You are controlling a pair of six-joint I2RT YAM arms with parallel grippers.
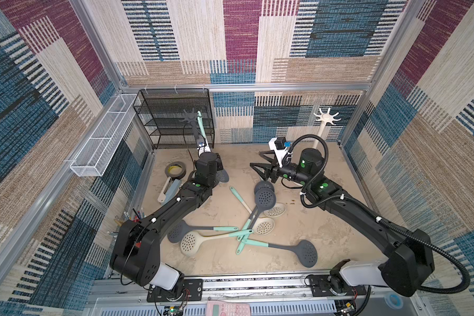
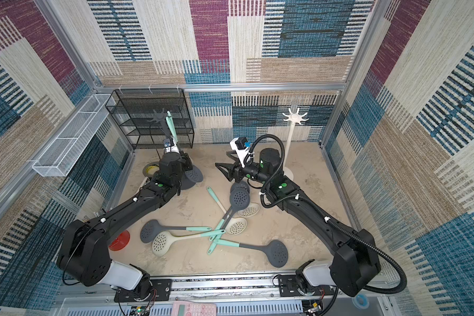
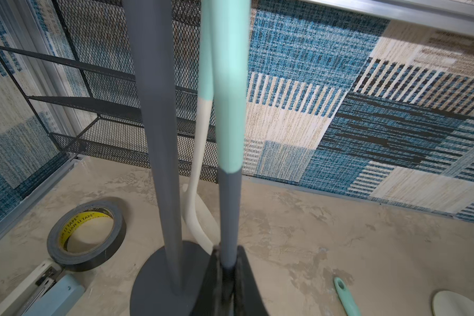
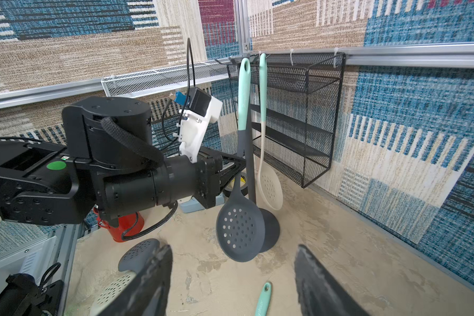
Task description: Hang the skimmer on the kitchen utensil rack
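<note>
The grey utensil rack [image 1: 189, 117] is a post with hooks at its top and a round base [image 3: 152, 284]. From it hangs a cream skimmer [image 4: 271, 187] with a mint handle. A dark grey skimmer [image 4: 239, 231] stands upright beside the post, its mint handle end [image 3: 231, 79] up near the hooks. My left gripper is shut around its grey shaft. Whether the handle's hole is over a hook cannot be made out. Apart from all this, my right gripper is open over the table, with nothing between its fingers.
Several utensils, including another grey skimmer [image 1: 305, 253], lie on the table's front half. Behind the rack is a black wire shelf [image 1: 173, 118]; a tape roll [image 3: 87, 231] lies left of it. A cream rack [image 1: 325, 117] stands back right.
</note>
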